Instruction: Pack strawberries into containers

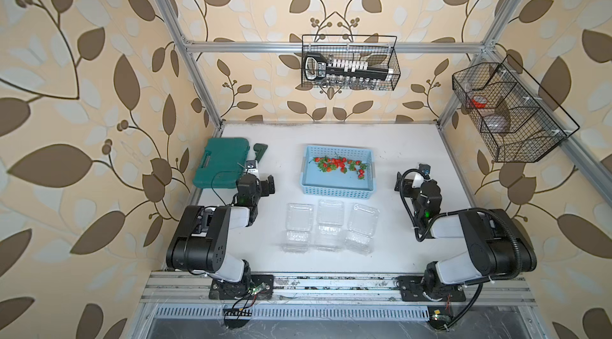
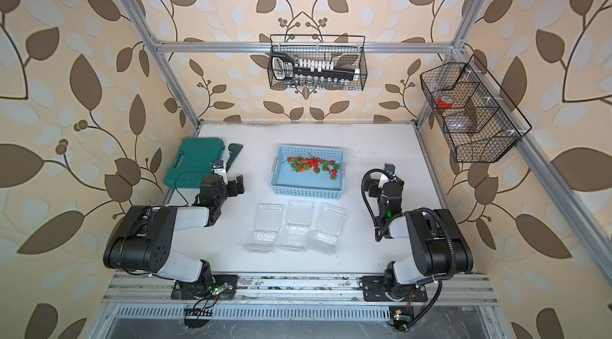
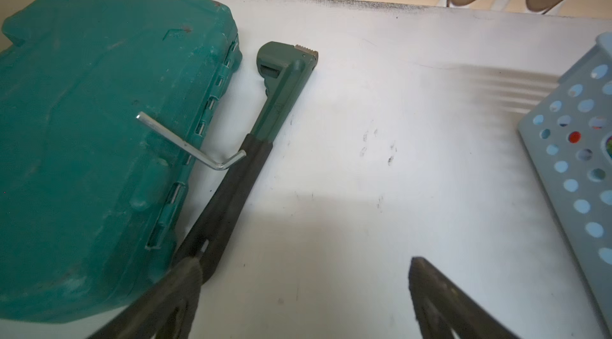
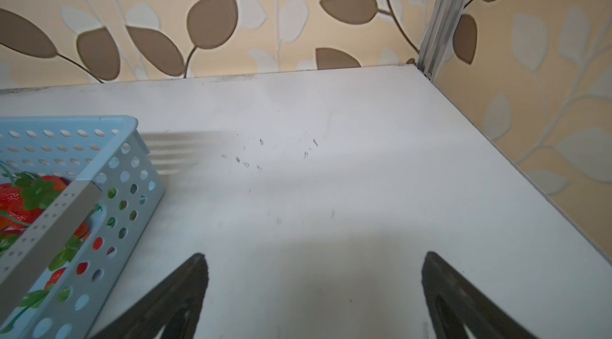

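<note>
Several red strawberries with green leaves [image 1: 338,163] lie inside a light blue perforated basket [image 1: 338,193] at the middle of the table. In front of it, three clear plastic containers stand in a row with lids raised: a left one [image 1: 298,221], a middle one [image 1: 330,218] and a right one [image 1: 362,224]; all look empty. My left gripper is open, left of the basket, with only bare table between its fingers. Right of the basket, my right gripper is likewise open and holds nothing.
A green case [image 3: 95,147] fills the left side, a hex key [image 3: 188,146] on its edge and a pipe wrench [image 3: 255,141] alongside. Wire racks hang on the back [image 1: 350,74] and right [image 1: 510,109] walls. The table's right side [image 4: 331,167] is clear.
</note>
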